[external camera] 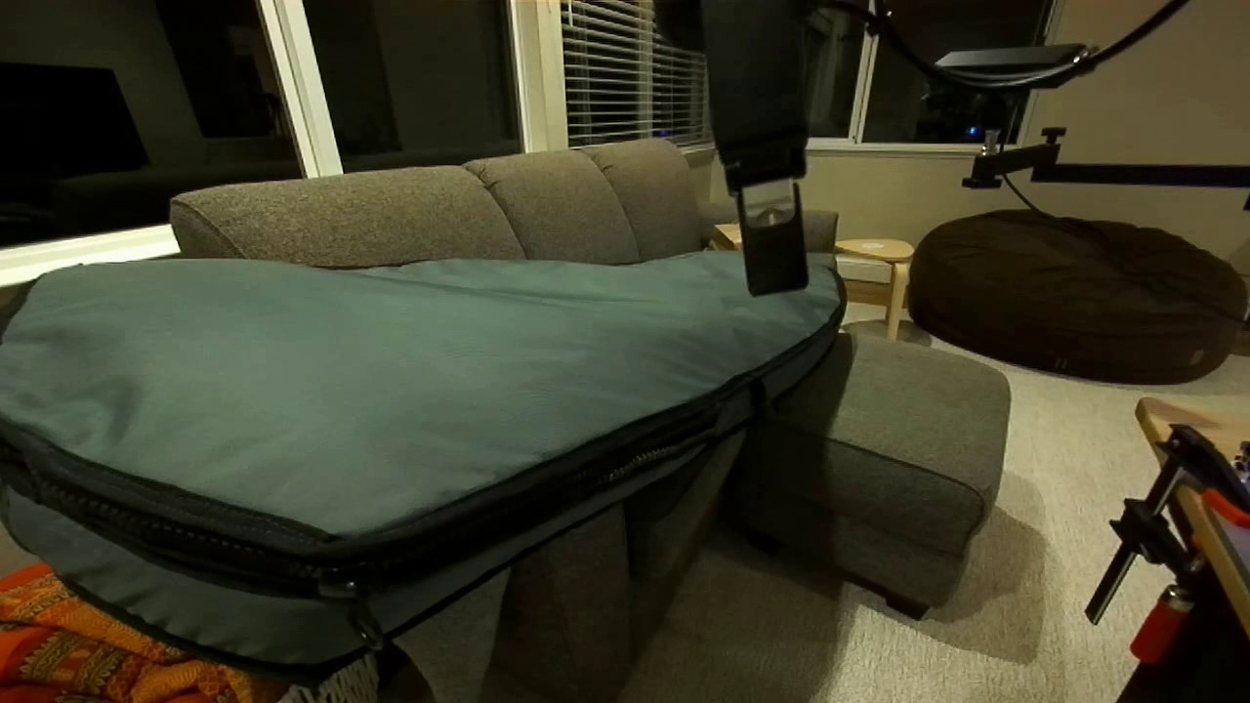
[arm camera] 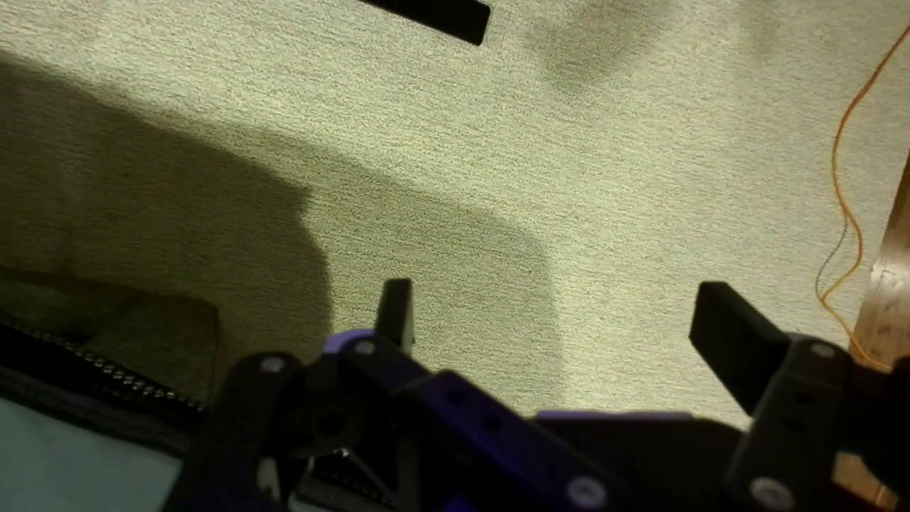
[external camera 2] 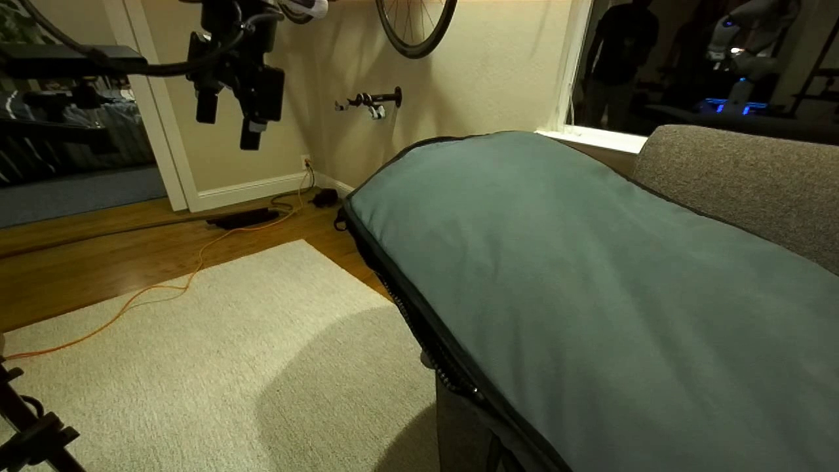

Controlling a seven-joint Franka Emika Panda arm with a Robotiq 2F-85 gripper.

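Note:
A large grey-green zippered bag (external camera: 387, 375) lies across the sofa, its black zipper edge (external camera: 527, 492) running along the near side. In the second exterior view the same bag (external camera 2: 598, 275) fills the right half. My gripper is open in the wrist view, its two fingers wide apart with only carpet beneath. From the first exterior view a single dark fingertip (external camera: 776, 252) shows in front of the bag's far end. The gripper (external camera 2: 229, 126) hangs in the air at the upper left of the second exterior view, apart from the bag.
A grey ottoman section (external camera: 902, 422) stands beyond the bag, with a brown beanbag (external camera: 1078, 293) at the back right. A table corner with a clamp (external camera: 1154, 516) is at the right. An orange cord (external camera 2: 189, 275) crosses the floor; the pale carpet (external camera 2: 236, 338) is mostly clear.

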